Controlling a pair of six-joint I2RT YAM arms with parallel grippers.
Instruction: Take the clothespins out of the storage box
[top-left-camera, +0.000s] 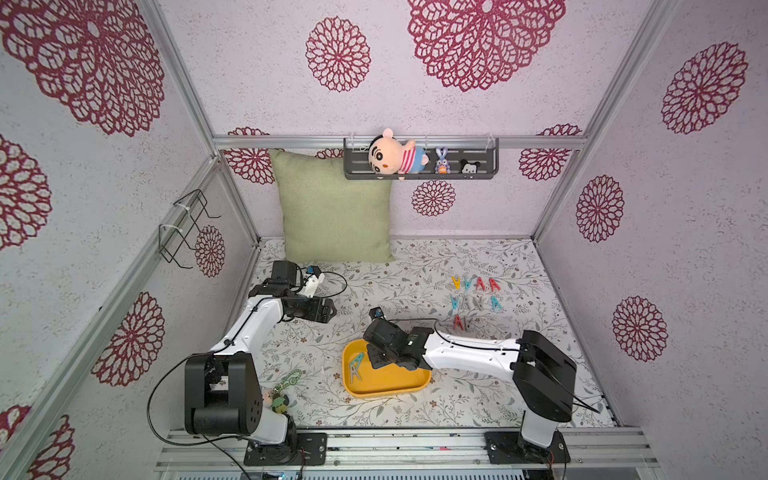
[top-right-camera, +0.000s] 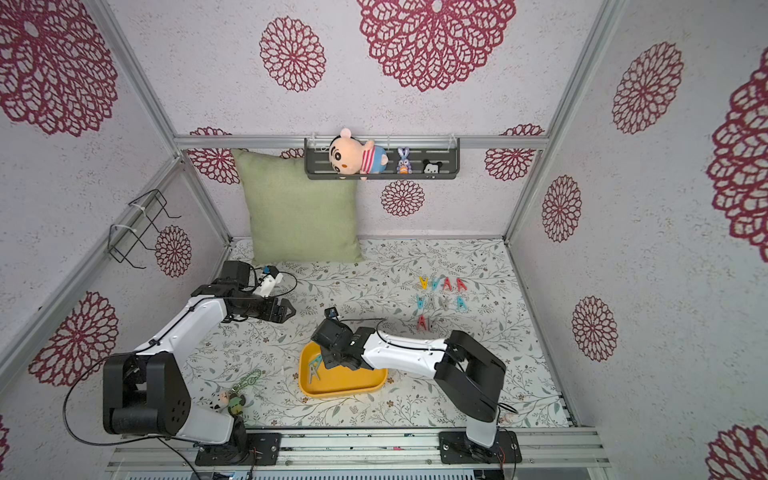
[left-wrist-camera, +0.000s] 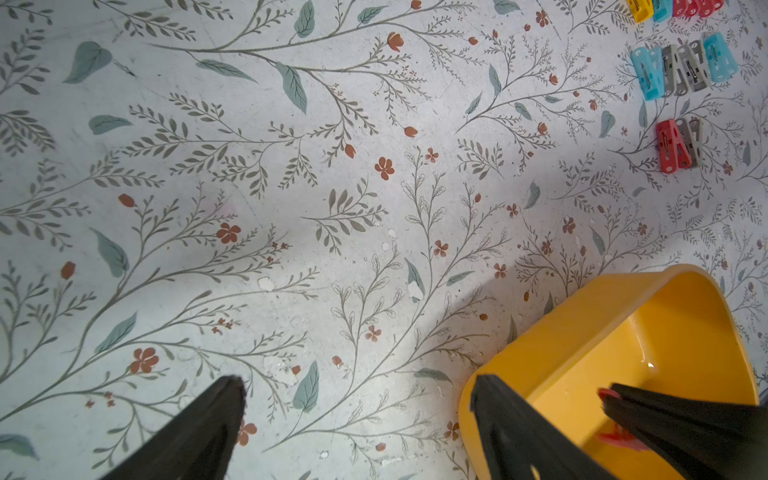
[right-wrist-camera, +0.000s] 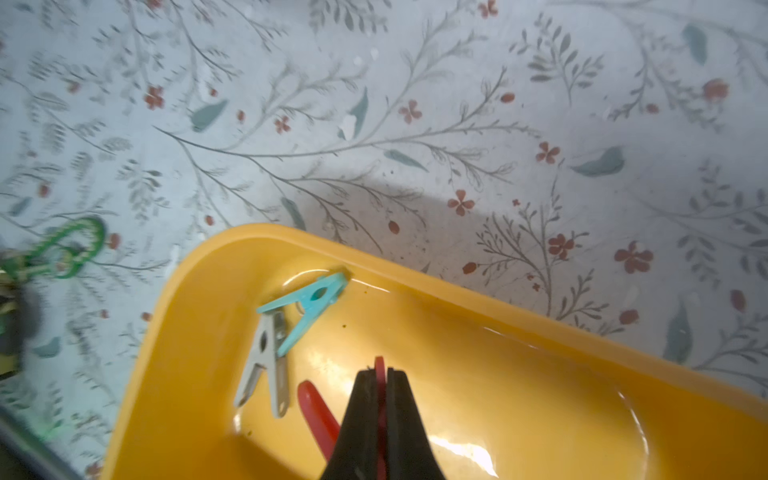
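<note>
In the right wrist view my right gripper is shut on a red clothespin (right-wrist-camera: 320, 420), over the yellow storage box (right-wrist-camera: 520, 328). Part of that pin is covered by the fingers. At the box's left end a turquoise clothespin (right-wrist-camera: 316, 300) and a grey clothespin (right-wrist-camera: 268, 360) lie on its floor, touching each other. Seen from the left wrist, my left gripper is open over bare cloth, with nothing between its fingers, left of the box. Several more clothespins stand in rows on the cloth at the right, among them a yellow clothespin (top-left-camera: 457, 282) and a red clothespin (top-left-camera: 459, 322).
A green chain with a small figure (top-left-camera: 278, 400) lies left of the box. The green pillow (top-left-camera: 336, 208) leans on the back wall under a shelf (top-left-camera: 480, 174) with toys. Cloth between the box and the clothespin rows is free.
</note>
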